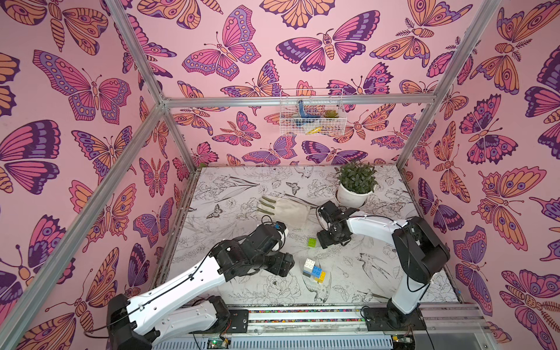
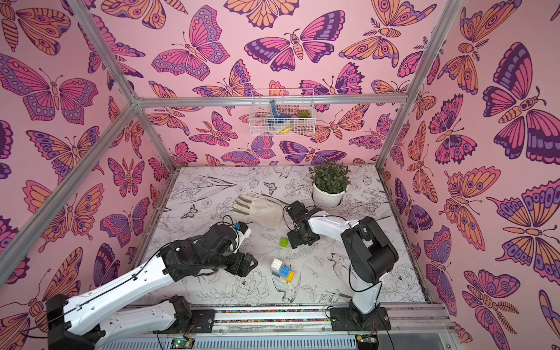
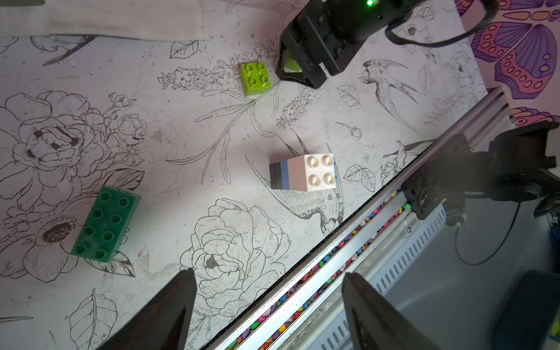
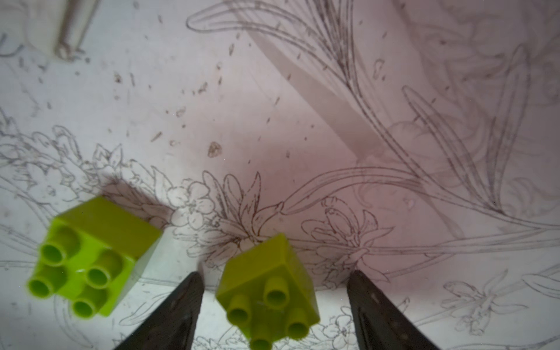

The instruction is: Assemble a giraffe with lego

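Observation:
A lime brick lies on the table; in the right wrist view a second lime brick sits between the open fingers of my right gripper, low over it, near the first. A stack of white, blue and yellow bricks lies near the front; the white top faces my left wrist camera. A dark green brick lies at the left in that view, hidden by the left arm in the top views. My left gripper hangs open above the table, nothing between its fingers.
A pale glove lies behind the bricks, and a potted plant stands at the back right. A wire basket hangs on the back wall. The front rail borders the table. The back left is clear.

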